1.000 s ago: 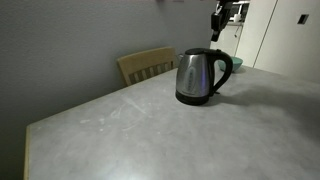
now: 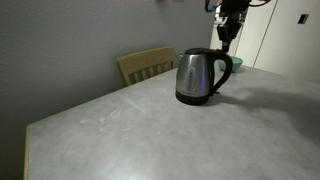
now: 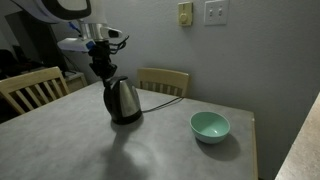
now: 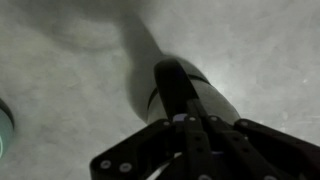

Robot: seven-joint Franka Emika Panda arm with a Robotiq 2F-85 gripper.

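Observation:
A silver electric kettle point(image 2: 192, 76) with a black handle point(image 2: 225, 72) and black base stands upright on the grey table. In the second exterior view the kettle point(image 3: 128, 102) has its handle toward the arm. My gripper point(image 2: 226, 43) hangs pointing down just above the handle's top, and in the second exterior view the gripper point(image 3: 106, 75) looks very near it. Whether they touch cannot be told. From the wrist, the dark handle point(image 4: 172, 84) juts out past the gripper, which covers much of the kettle body point(image 4: 216, 101). The fingers look shut, with nothing visible between them.
A mint-green bowl point(image 3: 210, 127) sits apart from the kettle on the table. A cord point(image 3: 162, 104) runs behind the kettle toward the wall. Wooden chairs point(image 3: 163, 80) stand at the table's far edge. Much of the tabletop point(image 2: 110, 135) is bare.
My gripper has come down from higher up, closer to the top of the kettle's handle. The kettle has stayed in place.

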